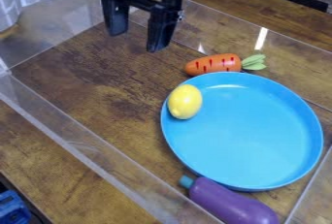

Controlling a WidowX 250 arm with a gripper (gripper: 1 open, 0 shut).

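My black gripper [138,24] hangs at the top middle, open, its two fingers apart with nothing between them. To its lower right an orange toy carrot [215,64] with a green top lies on the wooden floor. A yellow oval object [184,102] rests on the left inner side of a blue plate [253,136]. A purple toy eggplant [234,201] lies at the bottom right, below the plate.
Clear plastic walls border the wooden surface [91,82] on the left and bottom. A blue object [14,208] shows at the lower left corner, outside the wall. The middle left of the floor is bare.
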